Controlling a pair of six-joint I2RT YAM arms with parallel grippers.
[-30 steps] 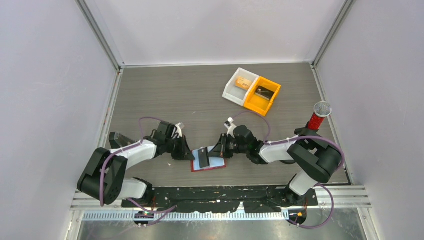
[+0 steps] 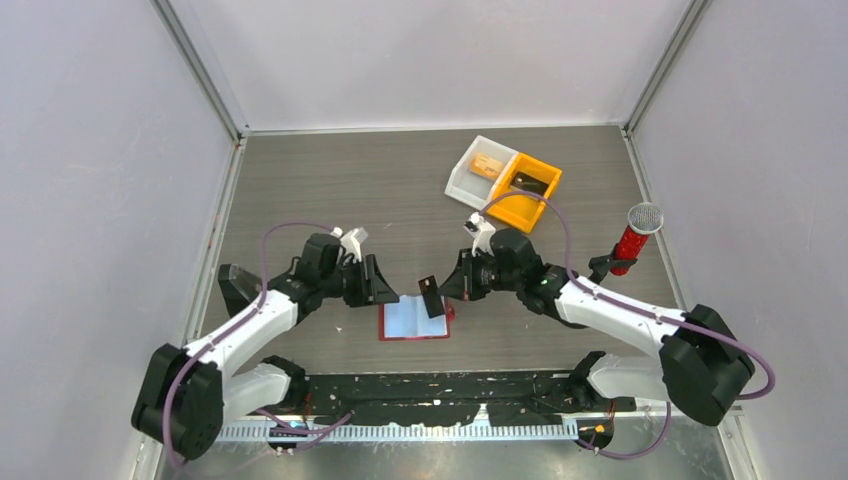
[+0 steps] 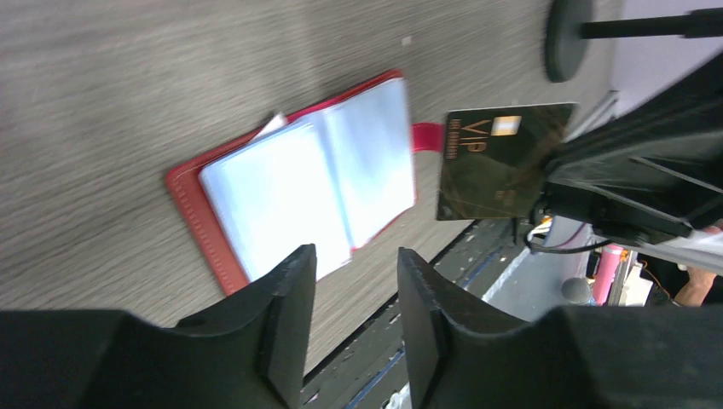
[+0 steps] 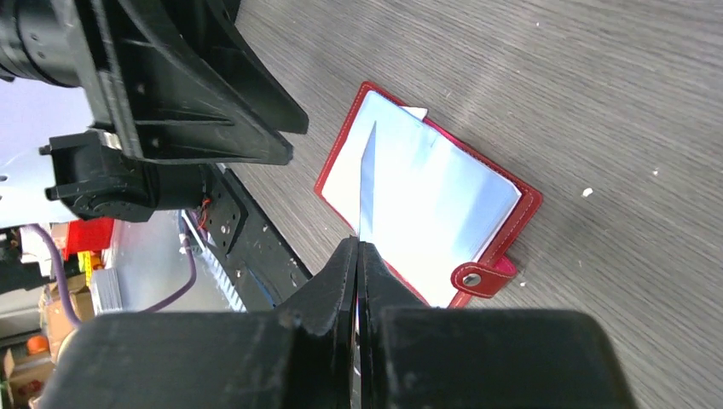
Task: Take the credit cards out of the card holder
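The card holder (image 2: 413, 318) lies spread on the table, with a red cover and pale sleeves. In the left wrist view, a black card (image 3: 503, 162) marked VIP with a chip is clear of the holder (image 3: 281, 187), gripped along one edge by my right gripper. That right gripper (image 2: 448, 290) is shut on it in the top view, just right of the holder. The right wrist view shows the right fingers (image 4: 341, 281) pressed together, the card scarcely visible edge-on. Above the holder's left side, my left gripper has its fingers parted and nothing between them.
At the back stand a white bin (image 2: 462, 184) with an orange-coloured item and a yellow bin (image 2: 518, 211) with dark cards in it. A red microphone-like object (image 2: 634, 240) is at the right. The table's left and back middle are clear.
The black card has come out of the holder, moving right and up with my right gripper. My left gripper has opened and risen off the holder's left edge.
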